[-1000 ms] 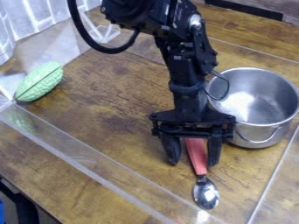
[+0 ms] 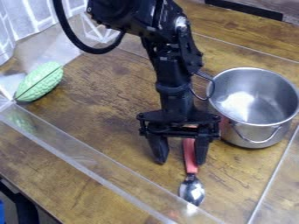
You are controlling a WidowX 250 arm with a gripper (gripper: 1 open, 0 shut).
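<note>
The black gripper is low over the wooden table, its fingers around the pink handle of a spoon, whose metal bowl end points toward the front. Whether the fingers touch or grip the handle is hard to tell. A steel pot stands to the right of the gripper.
A green mesh-like oval object lies at the left. Clear plastic edges run along the front left and right. The wooden table is free just left of the gripper.
The gripper has shifted slightly left, and the spoon has moved a little left and back with it.
</note>
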